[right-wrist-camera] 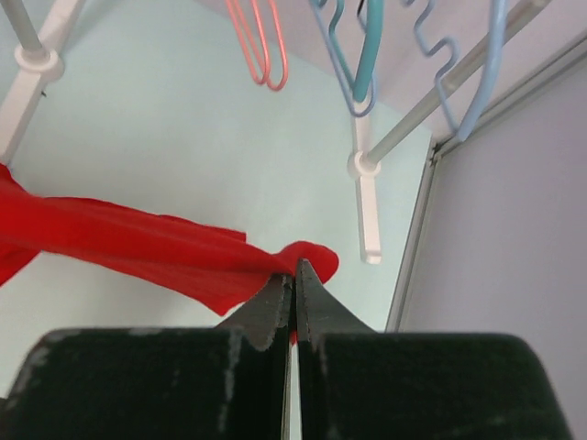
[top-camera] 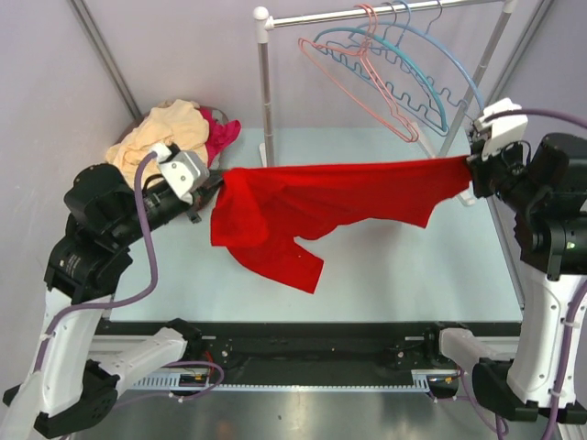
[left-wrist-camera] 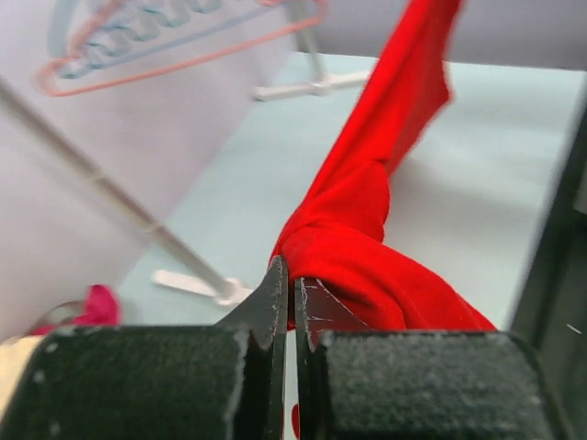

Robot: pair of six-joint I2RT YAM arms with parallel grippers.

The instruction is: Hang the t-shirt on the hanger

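Note:
A red t-shirt (top-camera: 330,192) is stretched level between my two grippers, its lower part hanging toward the pale table. My left gripper (top-camera: 213,179) is shut on one top corner; in the left wrist view its fingertips (left-wrist-camera: 292,293) pinch the red fabric (left-wrist-camera: 367,266). My right gripper (top-camera: 472,170) is shut on the other corner, also seen pinching it in the right wrist view (right-wrist-camera: 292,275). Several pink and blue hangers (top-camera: 385,110) hang from the rail of a white rack behind the shirt.
A basket with cream and magenta clothes (top-camera: 165,133) stands at the back left, partly behind my left arm. The rack's posts (top-camera: 265,92) rise from the table (top-camera: 413,284). Walls enclose both sides.

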